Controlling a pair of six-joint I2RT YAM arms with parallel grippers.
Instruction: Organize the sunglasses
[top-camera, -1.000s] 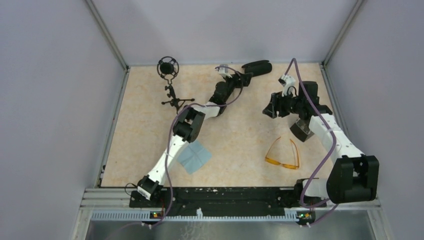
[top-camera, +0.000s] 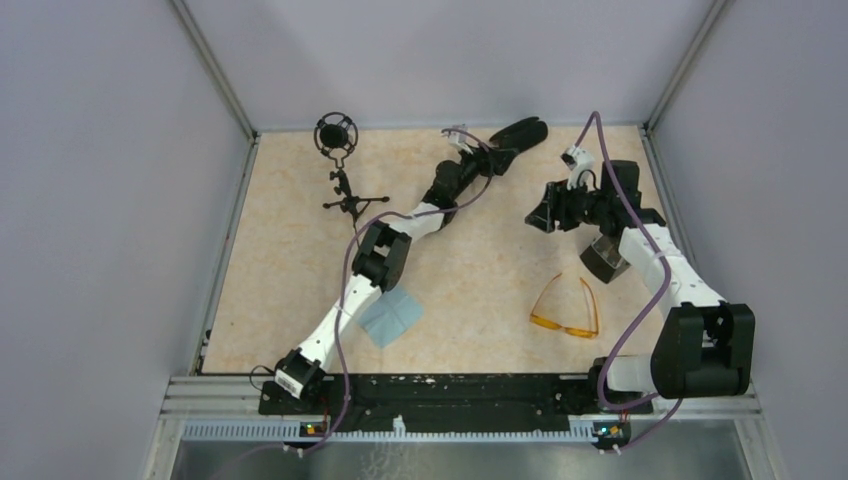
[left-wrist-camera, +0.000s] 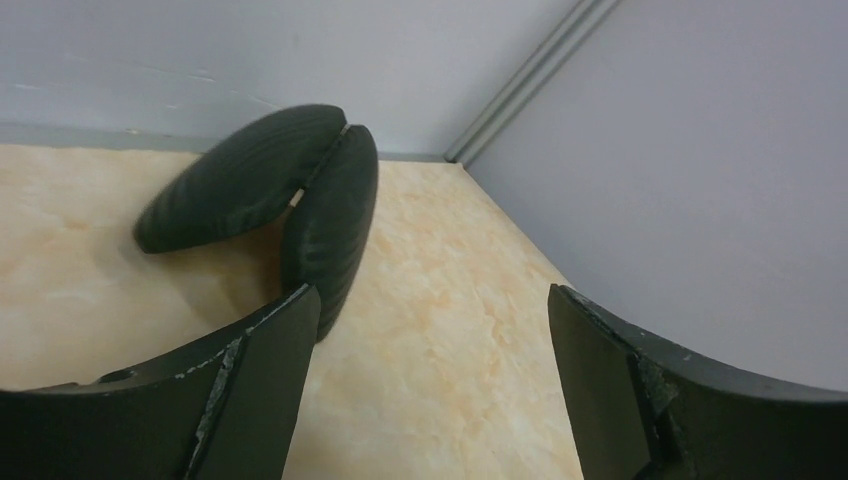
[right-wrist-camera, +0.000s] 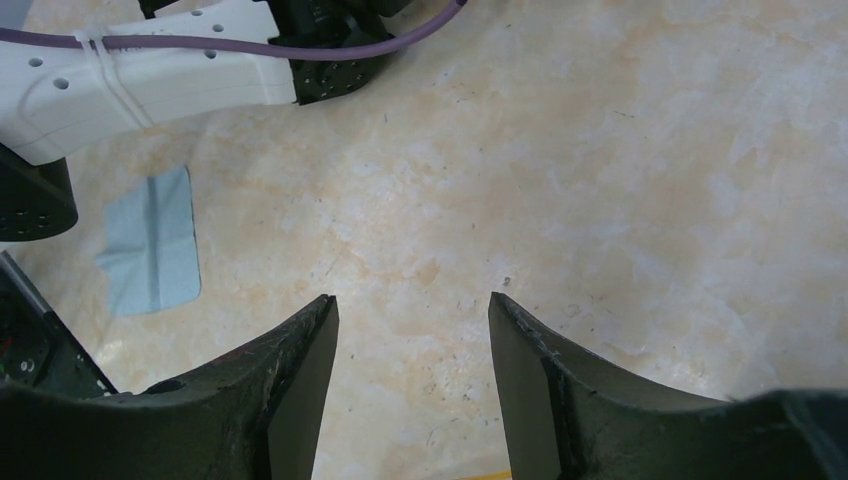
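Observation:
Orange-framed sunglasses (top-camera: 566, 328) lie on the table at the front right of the top view, temples spread toward the back. The black glasses case (top-camera: 524, 133) rests near the back wall; in the left wrist view the case (left-wrist-camera: 335, 215) stands with its two halves apart, beyond the left finger. My left gripper is open beside it, nothing between its fingers. The right gripper hovers over bare table behind the sunglasses, its fingers apart and empty. A blue cloth (top-camera: 390, 317) lies flat at the front left, partly under the left arm.
A grey-black box (top-camera: 604, 259) stands beneath the right forearm. At the back left is a small black stand (top-camera: 347, 195) with a round top. Much of the table's middle is free.
My left gripper has shifted right along the back. The case has turned and moved slightly right, its left end swinging toward the table's front. The right arm has barely moved.

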